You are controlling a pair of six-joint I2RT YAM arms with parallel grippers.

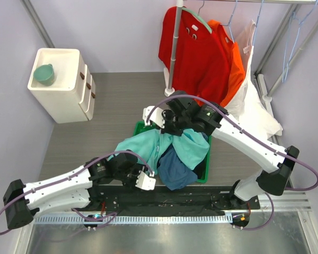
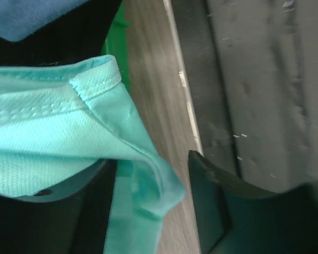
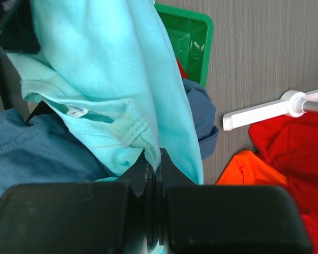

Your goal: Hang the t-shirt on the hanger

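Note:
The turquoise T-shirt [image 1: 188, 148] lies bunched over the green bin [image 1: 203, 176] and out to its left. My right gripper is shut on a fold near its hem and tag, above the bin. My left gripper is low at the shirt's lower-left part, fingers part open around a turquoise folded edge, which sits nearer one finger; whether it touches is unclear.
Blue garments [image 1: 176, 172] fill part of the bin. Red [image 1: 185, 53] and orange [image 1: 233, 69] garments and empty blue hangers [image 1: 302, 24] hang on the rail. A white drawer unit [image 1: 63, 106] stands left, with bare floor beside it.

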